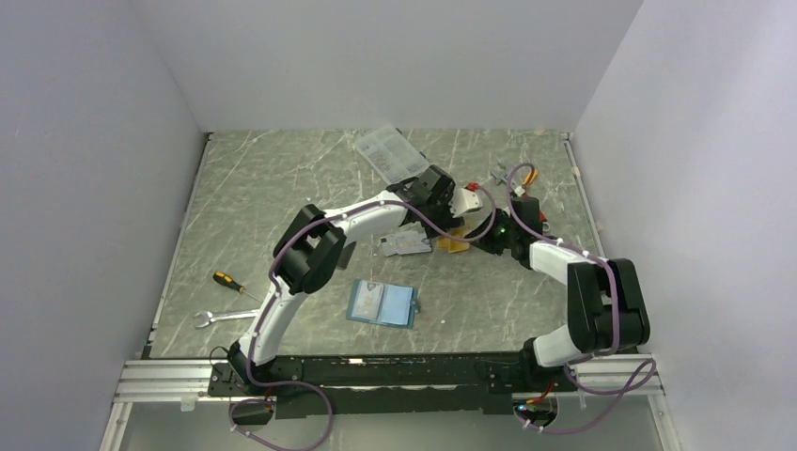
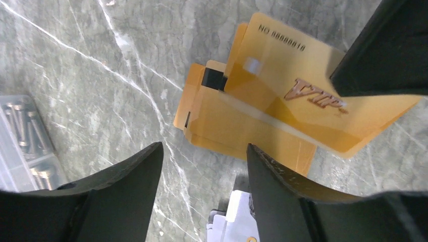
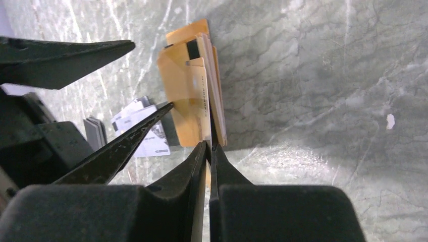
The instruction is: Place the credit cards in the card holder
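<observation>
A stack of orange cards (image 2: 252, 132) lies on the table below my left gripper, whose fingers stand apart with nothing visibly held between them. Tilted over that stack is another orange card (image 2: 315, 96), printed "VIP" in red. My right gripper is shut on an edge of this tilted card (image 3: 206, 96), seen nearly edge-on in the right wrist view. One left fingertip (image 3: 166, 108) shows close beside the orange cards there. The blue card holder (image 1: 383, 303) lies open near the front middle of the table, with a whitish card (image 1: 368, 300) in its left half.
White cards (image 1: 406, 241) lie just left of the orange ones. A clear parts box (image 1: 390, 155) stands behind. Screwdriver (image 1: 230, 281) and wrench (image 1: 224, 318) lie at front left. The table right of the holder is clear.
</observation>
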